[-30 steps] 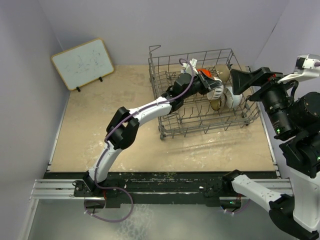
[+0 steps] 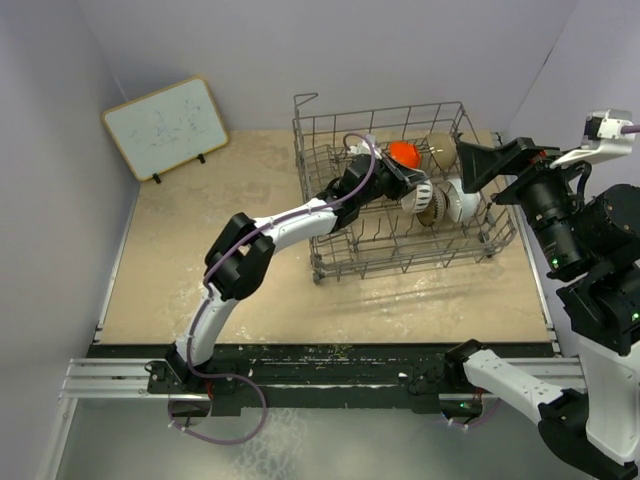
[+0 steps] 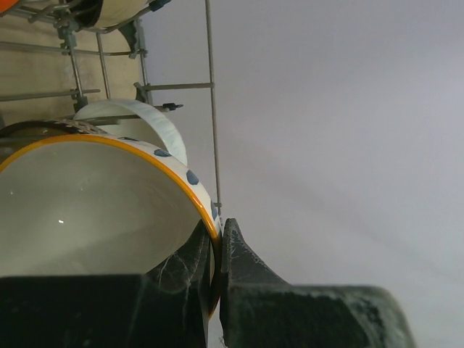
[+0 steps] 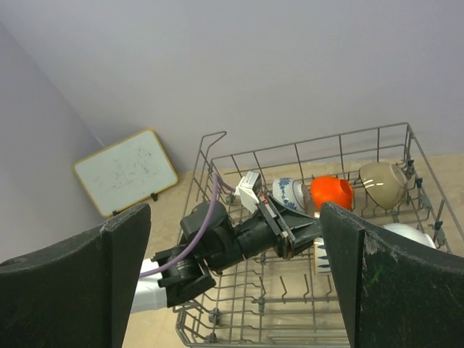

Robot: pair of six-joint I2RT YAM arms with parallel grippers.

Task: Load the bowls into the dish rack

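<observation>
My left gripper is shut on the rim of a white bowl (image 3: 87, 203) with blue dots and an orange edge, low in the wire dish rack (image 2: 365, 262). In the top view that bowl stands beside a brown bowl (image 2: 433, 208) and a white bowl (image 2: 462, 200). Behind are an orange bowl (image 4: 331, 190), a tan bowl (image 4: 383, 183) and a blue-patterned bowl (image 4: 286, 192). My right gripper (image 2: 485, 165) stands open above the rack's right side, nothing between its fingers.
A small whiteboard (image 2: 160, 125) lies at the back left. The table (image 2: 200, 260) is bare left of the rack and in front of it. Walls border the back and sides.
My left gripper and the bowl in it have shifted slightly left and toward the front, and the rack has moved slightly left too. The right arm is nearly still.
</observation>
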